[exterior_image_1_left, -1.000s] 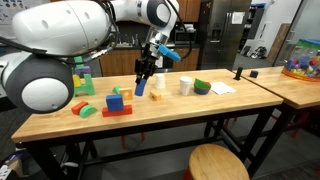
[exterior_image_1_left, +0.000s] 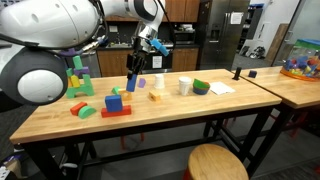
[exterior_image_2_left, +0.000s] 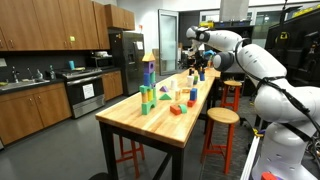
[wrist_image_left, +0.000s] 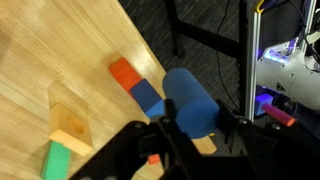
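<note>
A blue cylinder (wrist_image_left: 192, 100) is between the fingers of my gripper, which is shut on it. In exterior view 1 the blue cylinder (exterior_image_1_left: 131, 84) hangs upright below the gripper (exterior_image_1_left: 137, 70), behind the blue block and red block as seen from there. The blue block (exterior_image_1_left: 114, 103) rests on the long red block (exterior_image_1_left: 117, 112) near the table's front edge. From the wrist, the blue block (wrist_image_left: 148, 98) and red block (wrist_image_left: 124, 73) show to the left of the cylinder, the blue block right up against it in the picture. The cylinder's gap above the table is hard to judge.
A stack of green and coloured blocks (exterior_image_1_left: 78, 80) stands at the table's left. An orange block (wrist_image_left: 70, 127) and a green block (wrist_image_left: 57, 160) lie close by. White cups (exterior_image_1_left: 185, 86) and a green bowl (exterior_image_1_left: 201, 87) are farther right. The table's right front (exterior_image_1_left: 225, 100) is clear.
My gripper has moved left in exterior view 1, carrying the blue cylinder closer to the blue and red blocks. The blocks have not moved.
</note>
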